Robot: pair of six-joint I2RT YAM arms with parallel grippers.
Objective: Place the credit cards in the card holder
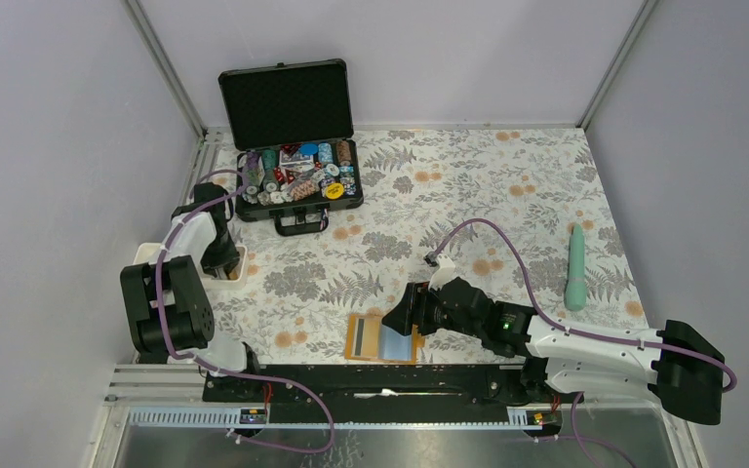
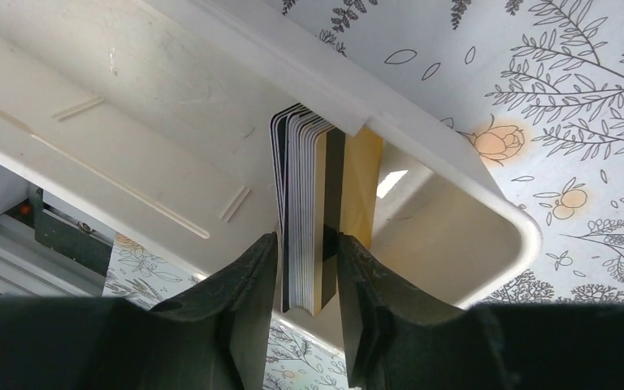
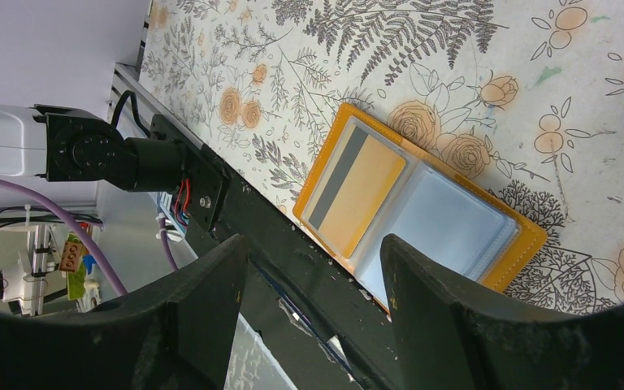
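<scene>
In the left wrist view, a stack of cards [image 2: 302,175] stands on edge inside a white tray [image 2: 447,138], with a gold dark-striped card [image 2: 359,183] on its right side. My left gripper reaches into the tray, partly open, one finger on each side of several cards; whether its pads touch them I cannot tell. The card holder [image 3: 528,242] lies spread open near the table's front edge. In its left pocket is a gold card with a dark stripe [image 3: 370,191]; the right pocket looks pale blue. My right gripper is open and empty above the holder.
An open black case [image 1: 297,185] full of colourful items stands at the back left, behind the tray. A green cylinder [image 1: 576,268] lies at the far right. Most of the patterned table between them is clear.
</scene>
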